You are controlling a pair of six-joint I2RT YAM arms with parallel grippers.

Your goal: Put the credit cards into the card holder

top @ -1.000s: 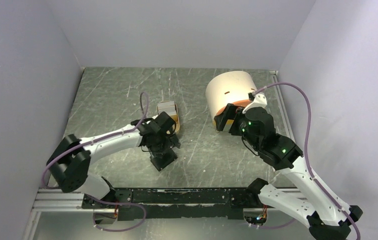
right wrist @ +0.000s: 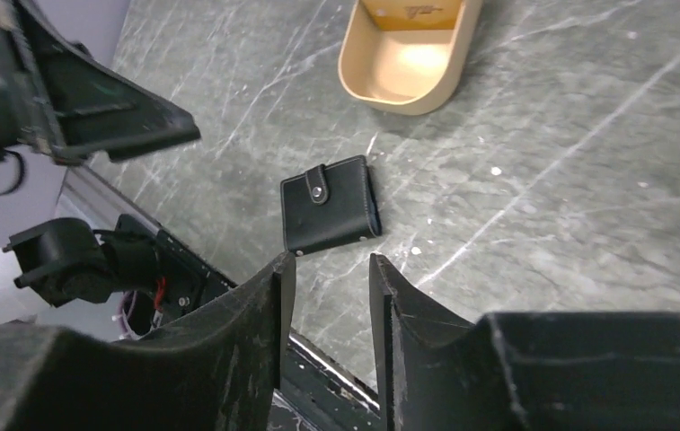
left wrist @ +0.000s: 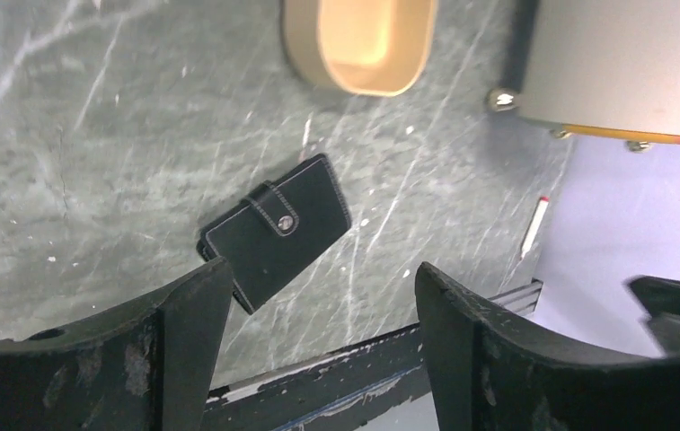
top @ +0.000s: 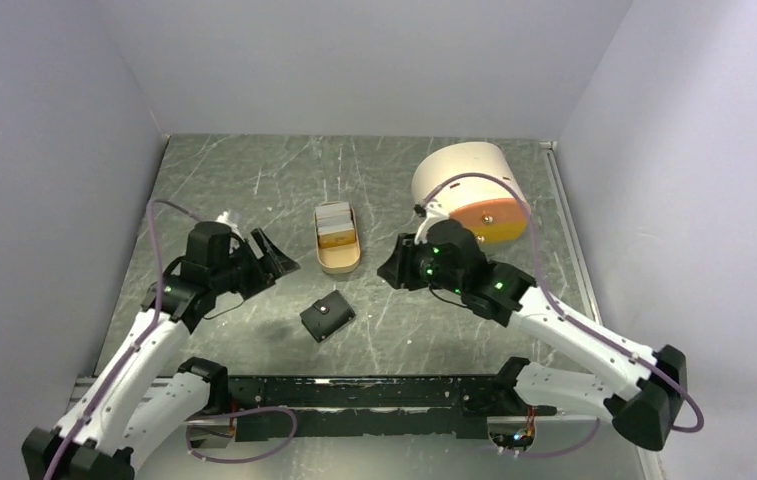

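The black card holder (top: 328, 315) with a snap strap lies closed on the grey marble surface, also in the left wrist view (left wrist: 278, 235) and right wrist view (right wrist: 340, 211). Behind it is the beige tray (top: 339, 257), with pale and yellow cards (top: 335, 220) standing in it. My left gripper (top: 283, 258) hangs above and left of the holder, fingers apart, empty (left wrist: 322, 296). My right gripper (top: 391, 268) is right of the tray, its fingers a short way apart with nothing between them (right wrist: 331, 265).
A cream rounded container (top: 464, 170) with an orange and yellow front stands at the back right. Walls enclose the surface on the sides and back. The back left of the surface is clear, but a small white stick with a red end lies at the front right.
My left gripper has moved left and up, uncovering the holder and tray. My right gripper has moved left, away from the cream container.
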